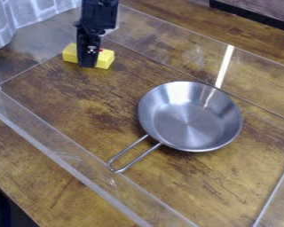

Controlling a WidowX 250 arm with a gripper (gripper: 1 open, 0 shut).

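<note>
A yellow block [102, 58] lies on the wooden table at the upper left. My black gripper [90, 55] comes down from the top onto this block, its tip over the block's middle and hiding part of it. The view is too small to show whether its fingers are open or closed on the block.
A steel pan [188, 115] with a long wire handle sits on the right half of the wooden table. The lower left of the table is clear. A clear plastic edge runs along the left.
</note>
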